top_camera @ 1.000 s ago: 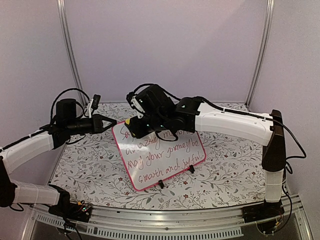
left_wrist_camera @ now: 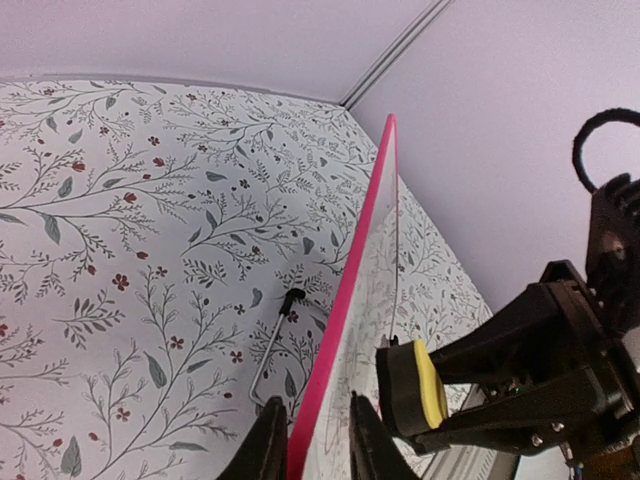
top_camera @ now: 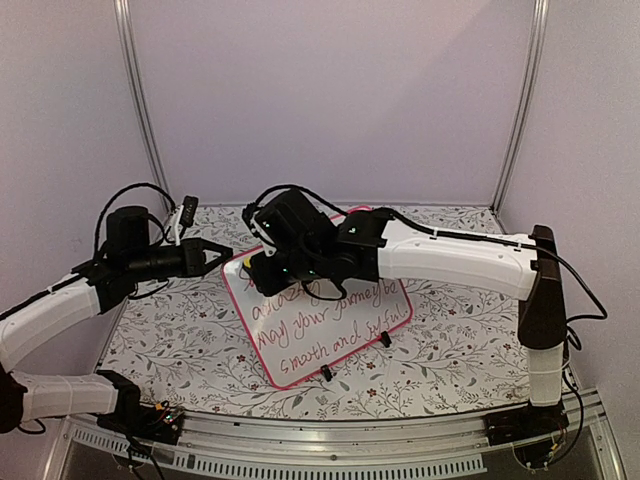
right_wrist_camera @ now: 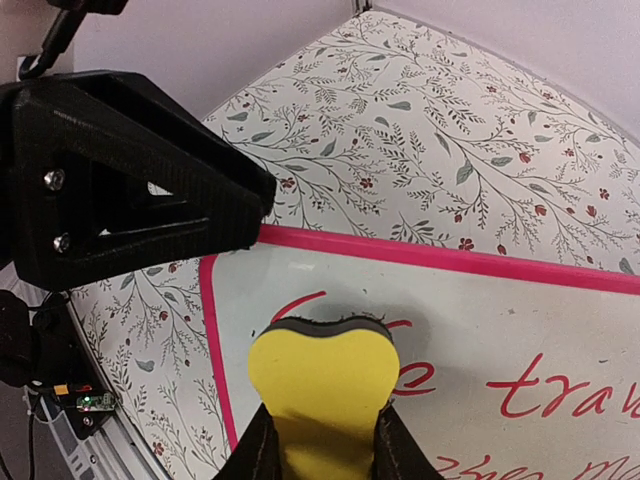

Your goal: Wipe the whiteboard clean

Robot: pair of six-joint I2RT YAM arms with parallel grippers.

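Observation:
The whiteboard (top_camera: 275, 365), pink-edged and covered in red handwriting, stands tilted in the middle of the table. At its upper left corner my left gripper (top_camera: 228, 255) is shut on the edge; the left wrist view has the pink rim (left_wrist_camera: 345, 300) running between the fingers. My right gripper is shut on a yellow eraser (right_wrist_camera: 322, 375) with a dark pad, held over the upper left writing. In the left wrist view the eraser's dark pad (left_wrist_camera: 400, 390) faces the board; contact is hard to tell. Some red strokes (right_wrist_camera: 415, 377) show around the eraser. My right arm hides part of the upper writing.
Two black feet (top_camera: 327, 373) stick out under the board's lower edge. A thin stand leg with a black tip (left_wrist_camera: 291, 297) lies behind it. Flowered table surface (top_camera: 460, 350) is clear on both sides.
The right gripper has moved a little left and down with the eraser, closer to the board's upper left corner. The left gripper and the board have shifted only slightly.

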